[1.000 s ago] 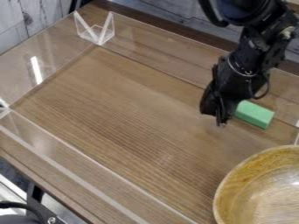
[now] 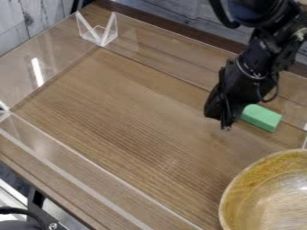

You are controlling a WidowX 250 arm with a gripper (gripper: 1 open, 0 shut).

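My black gripper [image 2: 222, 108] hangs low over the right-centre of the wooden table, shut, with nothing visible between its fingers. Just right of it lies a light green block [image 2: 261, 119], its left end partly hidden behind the gripper. Whether the two touch is unclear.
A large yellowish wooden bowl [image 2: 264, 193] fills the lower right corner. A clear plastic piece [image 2: 99, 30] stands at the back left. The left and middle of the table [image 2: 114, 121] are bare.
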